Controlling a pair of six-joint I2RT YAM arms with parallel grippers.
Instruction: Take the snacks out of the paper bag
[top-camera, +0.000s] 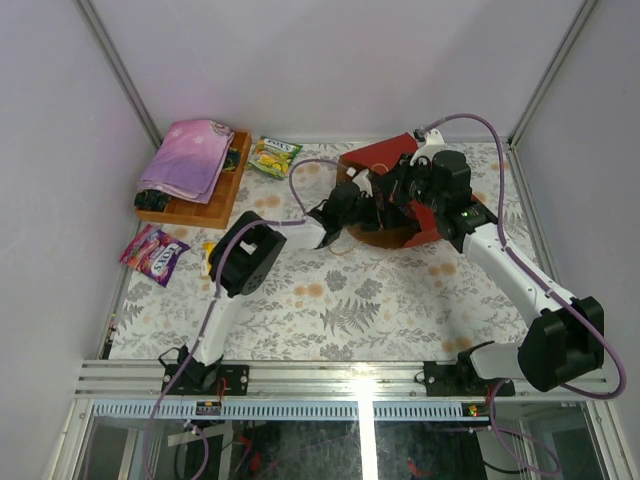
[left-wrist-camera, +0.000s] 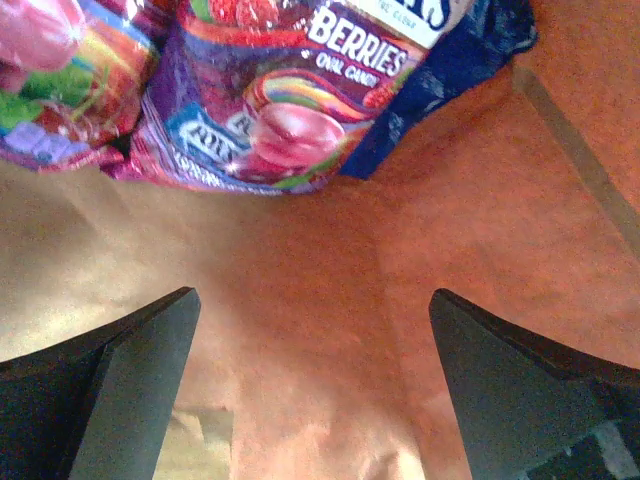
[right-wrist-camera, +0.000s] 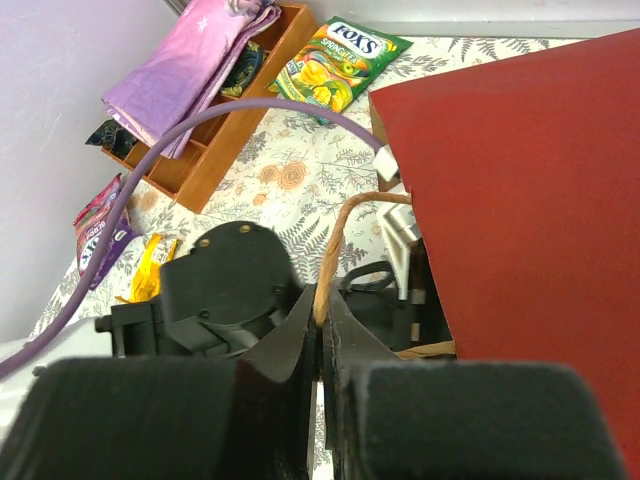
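The red paper bag (top-camera: 392, 152) lies on its side at the back right, its mouth facing left. My left gripper is inside it, open, facing berry candy packs (left-wrist-camera: 270, 100) at the top of the left wrist view, with nothing between its fingers. My right gripper (top-camera: 402, 178) is at the bag's upper edge, shut on the twisted paper handle (right-wrist-camera: 330, 250).
A wooden organiser (right-wrist-camera: 214, 176) with a folded pink cloth (right-wrist-camera: 175, 75) stands back left. A green snack pack (top-camera: 273, 156), a purple pack (top-camera: 153, 253) and a yellow pack (right-wrist-camera: 150, 268) lie around it. The front middle table is clear.
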